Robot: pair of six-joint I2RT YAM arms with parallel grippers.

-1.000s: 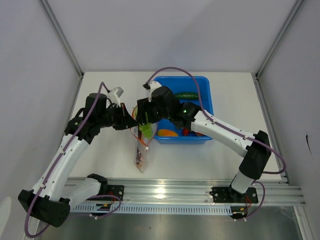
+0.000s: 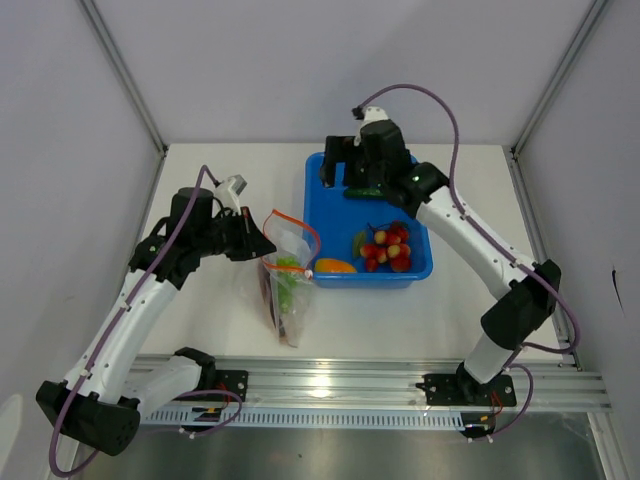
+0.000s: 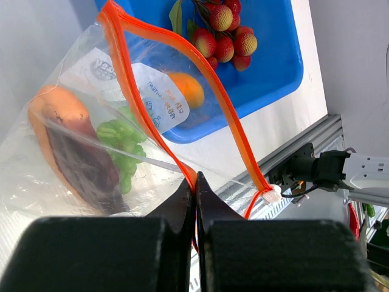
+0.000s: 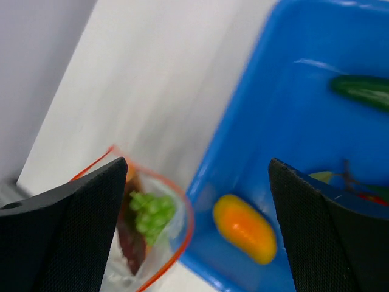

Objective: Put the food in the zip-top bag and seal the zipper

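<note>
The clear zip top bag (image 2: 285, 300) with orange zipper stands open, holding a long brown-orange item (image 3: 79, 152) and green grapes (image 3: 121, 140). My left gripper (image 2: 262, 246) is shut on the bag's zipper edge (image 3: 191, 176). My right gripper (image 2: 340, 150) is open above the blue tray, nothing between its fingers; its view is blurred.
The blue tray (image 2: 320, 215) holds an orange oblong fruit (image 2: 335, 266), red lychees (image 2: 398, 260) with leaves and a dark green cucumber (image 2: 360, 192). The white table (image 2: 205, 310) is clear left and right.
My right arm has moved from over the bag up and right to above the tray's back; the grapes are now inside the bag. My left arm has stayed still.
</note>
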